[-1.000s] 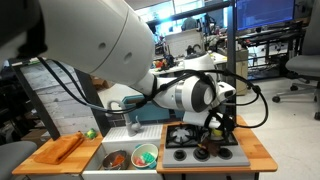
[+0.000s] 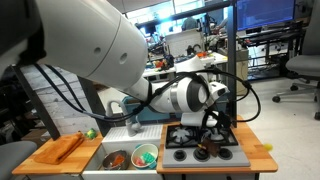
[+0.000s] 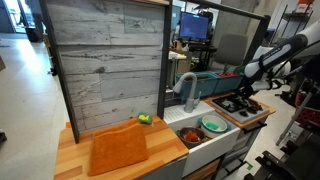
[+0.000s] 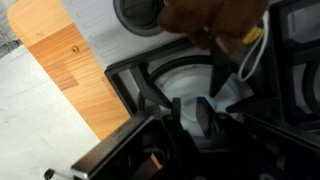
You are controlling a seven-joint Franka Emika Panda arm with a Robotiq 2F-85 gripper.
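In the wrist view my gripper is over the stove's black grate, its dark fingers apart. Only the pale round burner (image 4: 182, 88) shows between them. A brown, soft-looking thing (image 4: 210, 18) lies just past the fingers at the top of that view, a white cord at its side. The same brown thing (image 2: 207, 148) sits at the front of the stove (image 2: 232, 154), by its knobs. In exterior view 1 the white wrist housing sits above the back of the grate and leaves most of it in view.
Left of the stove, a sink holds a brown-filled pot (image 3: 191, 134) and a green-rimmed bowl (image 3: 214, 124). A faucet (image 3: 183, 68) rises behind. An orange cloth (image 3: 117, 149) lies on the wooden counter. A loose black cable (image 2: 257, 103) loops beside the wrist.
In exterior view 1 my arm's wrist has shifted a little to the left over the stove. The brown thing appears to lie in the same place.
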